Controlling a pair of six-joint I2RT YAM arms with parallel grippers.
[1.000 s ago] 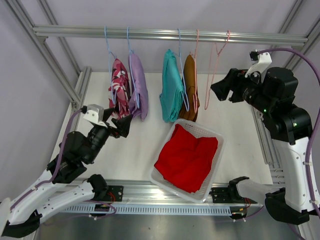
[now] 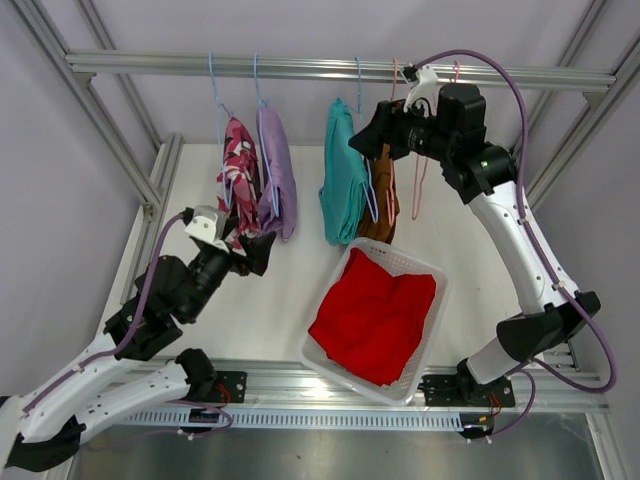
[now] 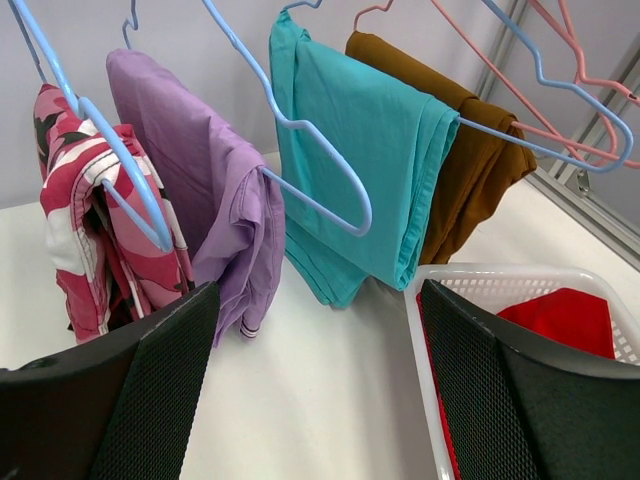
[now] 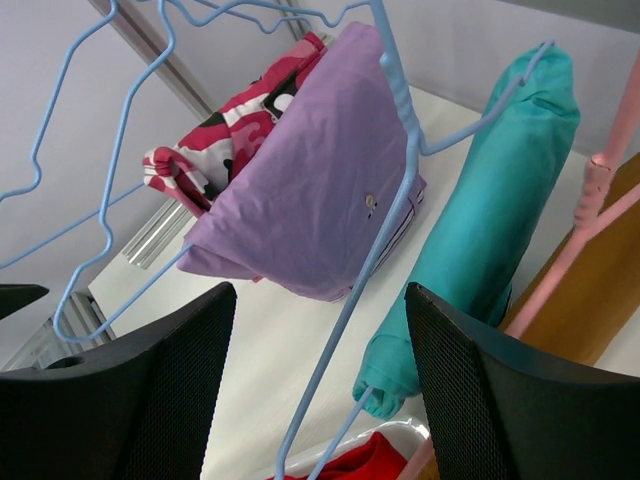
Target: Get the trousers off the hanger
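Folded garments hang on wire hangers from the rail: patterned red-white cloth [image 2: 238, 165], lilac [image 2: 277, 170], teal trousers [image 2: 340, 175] on a blue hanger, and brown [image 2: 378, 220] beside them. My left gripper [image 2: 250, 250] hangs low in front of the patterned and lilac garments; in its wrist view its fingers [image 3: 130, 400] stand apart with nothing between. My right gripper [image 2: 378, 140] is high at the teal and brown garments' hangers; in the right wrist view it is open, with the blue hanger [image 4: 355, 290] running in the gap above the teal cloth [image 4: 480, 220].
A white basket [image 2: 432, 320] holding red cloth [image 2: 370, 320] sits below on the floor panel. The metal rail [image 2: 300, 67] spans the top, with frame posts at both sides. An empty pink hanger [image 2: 420, 195] hangs right of the brown garment.
My right arm has swung left and up, bringing its gripper from the right side to the hangers above the teal garment. My left gripper has moved slightly right and down.
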